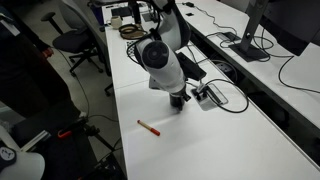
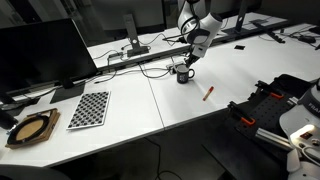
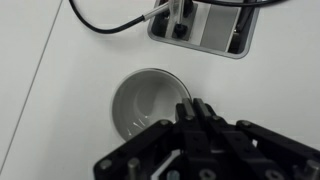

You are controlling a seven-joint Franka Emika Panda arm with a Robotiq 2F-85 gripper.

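A dark mug point(image 2: 183, 76) with a pale grey inside stands upright on the white table, as far as I can tell. From above, in the wrist view, the mug point(image 3: 148, 104) shows an empty interior. My gripper is shut on the mug at its right edge in that view; the black fingers hide that part of the rim and any handle there. In exterior view 1 the arm partly covers the mug point(image 1: 178, 101). An orange-red stick-like object, perhaps a marker point(image 1: 149, 128), lies apart on the table point(image 1: 210, 145).
Close to the mug is a grey metal tray point(image 3: 215, 30) with a device and black cables. A monitor point(image 2: 85, 45) stands farther off, and a white board with dark dots lies flat. Bare tabletop stretches out in front of the mug.
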